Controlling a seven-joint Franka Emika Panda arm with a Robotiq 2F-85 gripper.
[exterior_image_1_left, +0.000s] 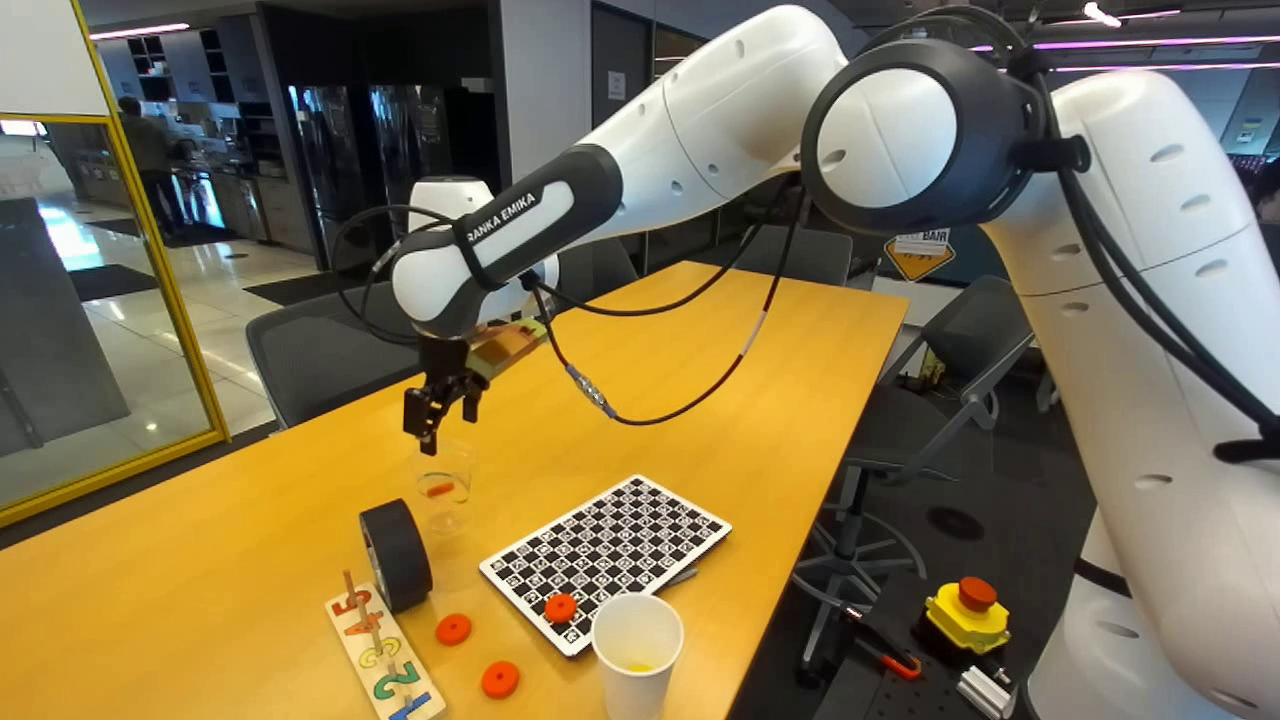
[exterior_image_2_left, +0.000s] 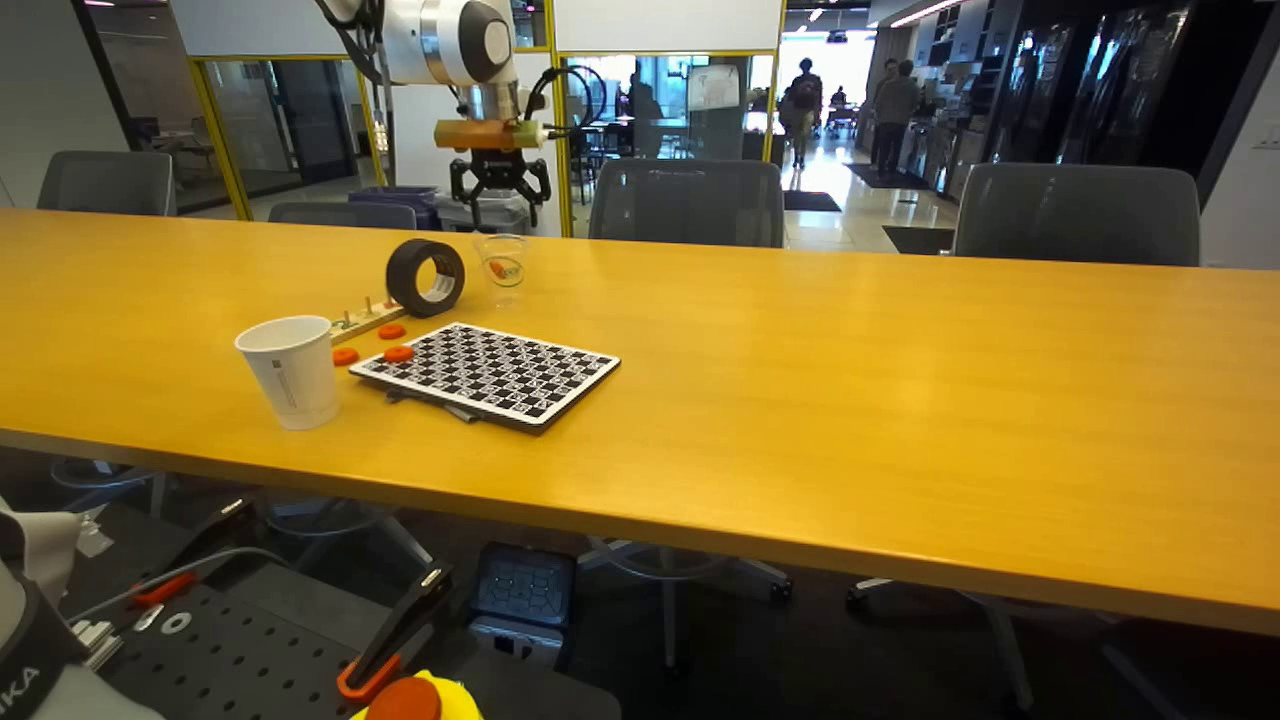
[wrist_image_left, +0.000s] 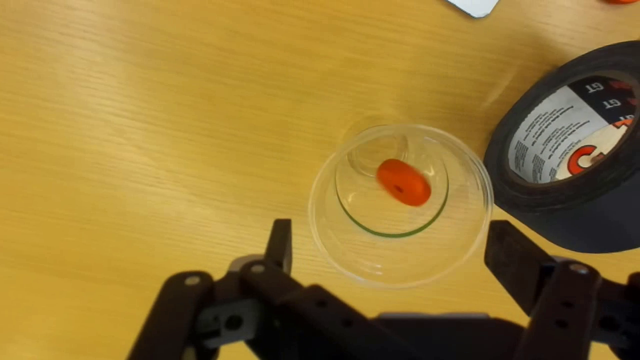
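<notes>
A clear plastic cup (wrist_image_left: 387, 255) stands on the table beside the tape roll, and an orange disc (wrist_image_left: 404, 182) shows inside it, tilted. My gripper is open above the cup, one finger to each side of its rim as the wrist view shows, with nothing held. In exterior view 1 the gripper (exterior_image_1_left: 441, 428) hangs just over the cup (exterior_image_1_left: 445, 478). Other orange discs (exterior_image_1_left: 453, 629) lie on the table, and one orange disc (exterior_image_1_left: 560, 608) rests on the checkered board (exterior_image_1_left: 636, 528).
A black tape roll (exterior_image_1_left: 396, 554) stands on edge close to the cup. Near it lies a wooden number board with pegs (exterior_image_1_left: 384, 654). A white paper cup (exterior_image_1_left: 637, 660) stands near the table's edge. Much of the table (exterior_image_2_left: 900, 384) is clear.
</notes>
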